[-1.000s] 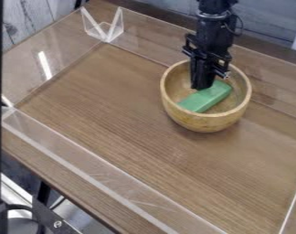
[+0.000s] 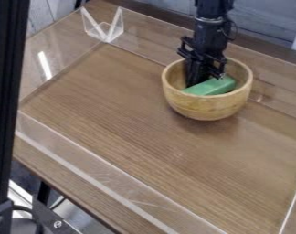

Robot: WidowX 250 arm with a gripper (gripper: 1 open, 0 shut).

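A wooden bowl [image 2: 197, 105] sits on the wooden table at the upper right. Inside it lies a green block [image 2: 212, 86], partly behind the bowl's front wall. My black gripper [image 2: 202, 71] reaches down from the top into the bowl, at the left end of the block. It looks shut, though its fingertips are dark and partly hidden; I cannot tell whether it touches the block.
A small clear plastic object [image 2: 103, 26] stands at the back left. The table's left and front area is bare wood [image 2: 138, 155]. Dark hardware lines the left edge.
My gripper has moved lower into the bowl. The green block has shifted back, with less of it visible, and the bowl has moved slightly.
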